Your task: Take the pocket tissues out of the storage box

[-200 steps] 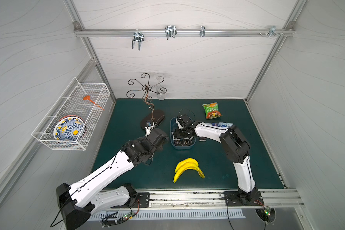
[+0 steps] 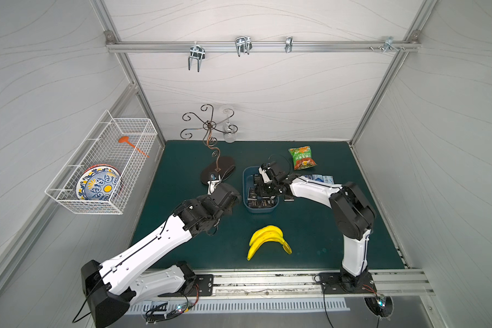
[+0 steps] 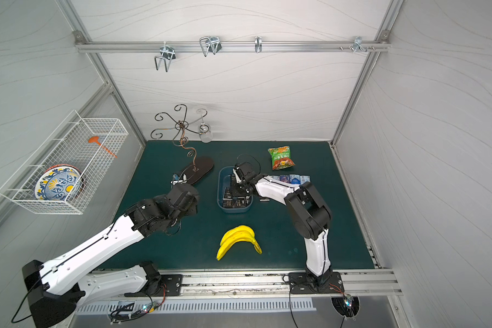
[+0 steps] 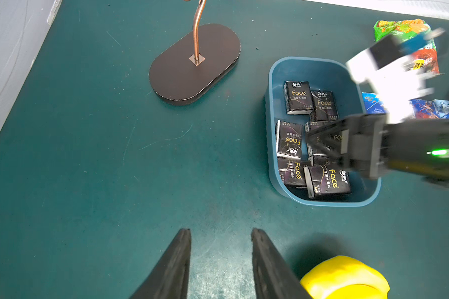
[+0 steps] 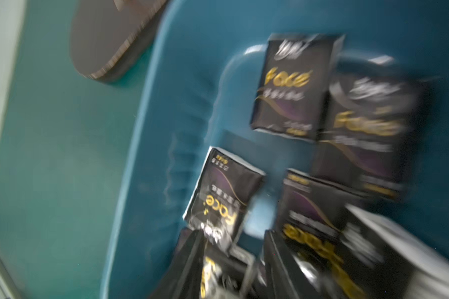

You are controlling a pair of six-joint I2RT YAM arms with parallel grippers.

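Several black "Face" tissue packs lie in the blue storage box at the middle of the table. My right gripper is low over the box among the packs, fingers apart and blurred in its wrist view; in the left wrist view it covers the box's right part, and nothing clearly sits between its fingers. My left gripper hangs open over bare table left of the box, its fingers empty.
Bananas lie in front of the box. A snack bag and blue packets are behind and right. A metal stand on a brown base stands left, and a wire basket hangs on the left wall.
Over the last second my right arm moved a little to the right. The left arm looks still.
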